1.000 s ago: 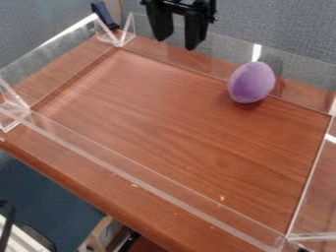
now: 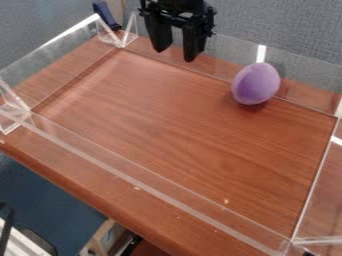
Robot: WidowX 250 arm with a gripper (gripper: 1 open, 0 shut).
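My black gripper (image 2: 177, 50) hangs at the top centre of the camera view, above the back wall of a clear-walled wooden tray, its two fingers apart with nothing between them. A purple egg-shaped object (image 2: 255, 83) rests on the wooden floor (image 2: 160, 140) near the back right, to the right of and below the gripper.
Clear plastic walls (image 2: 160, 188) surround the wooden surface on all sides. A dark blue object (image 2: 106, 15) stands outside at the back left. The middle and front of the surface are clear. Grey padded backing lies behind.
My gripper has shifted slightly, a little down and left compared with about a second ago. The purple object has not moved.
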